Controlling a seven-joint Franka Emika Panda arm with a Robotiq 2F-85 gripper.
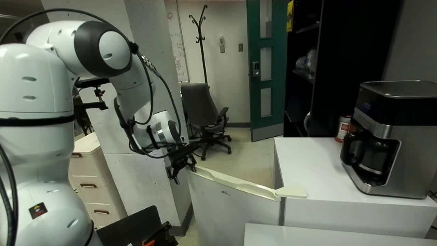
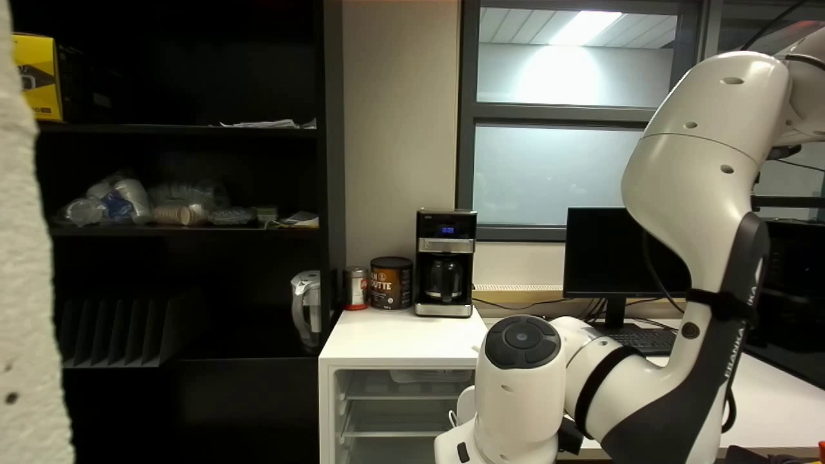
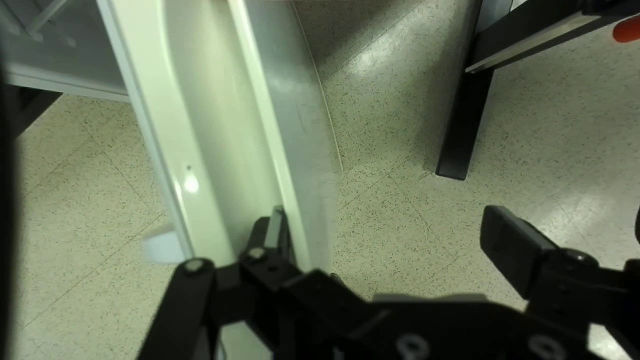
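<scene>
A small white fridge (image 1: pixel 311 164) has its door (image 1: pixel 233 209) standing wide open. Along the top of that door runs a cream edge with a long recessed groove (image 3: pixel 222 108). At the door's free end is my gripper (image 1: pixel 184 175), fingers apart. In the wrist view, one of its fingers (image 3: pixel 276 231) sits down in the groove against the outer lip; the other finger (image 3: pixel 513 243) hangs over the floor on the door's outer side. Only the lip and door panel lie between the fingers, with a wide gap left. Shelves (image 2: pixel 402 414) show inside the fridge.
A coffee maker (image 2: pixel 446 263) and two cans, one a brown can (image 2: pixel 391 283), stand on the fridge top. A white surface (image 1: pixel 327 235) lies in front of the fridge. A concrete pillar (image 1: pixel 151 102) rises behind the arm, and an office chair (image 1: pixel 202 106) stands farther back.
</scene>
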